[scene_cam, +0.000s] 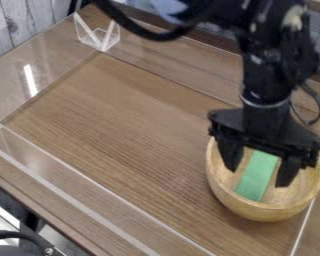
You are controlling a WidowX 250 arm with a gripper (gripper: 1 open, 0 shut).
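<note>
My black gripper [267, 150] hangs down over a round light wooden bowl [234, 205] at the lower right, its fingers apart and reaching to the bowl's upper part. A green rectangular block [254, 181] lies in the bowl between and below the fingers, with nothing seen held.
The brown wooden table [103, 140] is clear across the left and middle. A clear plastic object [99, 32] stands at the back left. A black cable or part shows at the bottom left corner.
</note>
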